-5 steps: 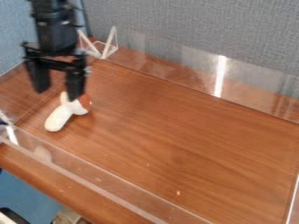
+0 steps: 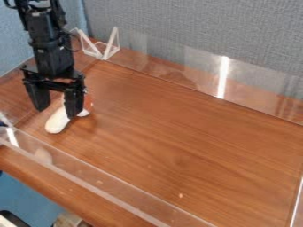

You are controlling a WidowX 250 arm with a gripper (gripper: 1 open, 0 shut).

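Note:
My gripper [image 2: 57, 103] is open at the left side of the wooden table, its two black fingers pointing down just over a white, elongated object [image 2: 57, 123] with a reddish end [image 2: 85, 101]. The object lies slanted on the table, and its upper part is partly hidden behind the fingers. Whether the fingers touch it I cannot tell.
A white wire-like piece [image 2: 109, 44] stands at the back left. Clear plastic edging [image 2: 178, 76] runs along the table's back and front. The middle and right of the table are bare.
The gripper was blurred a second ago and has since come a little lower over the white object. The object looks unmoved.

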